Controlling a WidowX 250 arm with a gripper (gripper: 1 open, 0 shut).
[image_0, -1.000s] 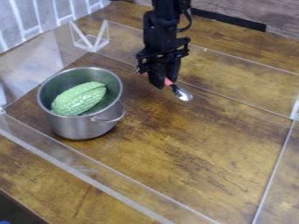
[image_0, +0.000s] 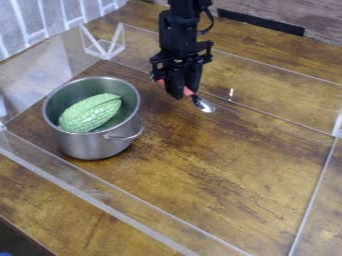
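Observation:
My gripper (image_0: 182, 78) hangs over the back middle of the wooden table, shut on a utensil (image_0: 202, 104) with a red handle and a shiny metal end that points toward the front right. A steel pot (image_0: 112, 145) stands at the left, holding a bumpy pale green vegetable (image_0: 91, 112). The gripper is behind and to the right of the pot, apart from it. The fingertips are dark and partly hard to make out against the handle.
The wooden table (image_0: 227, 190) is clear to the right and in front. Clear panels border it at the left, back and right.
My gripper and the utensil have shifted very slightly to the left. The pot and vegetable are unmoved.

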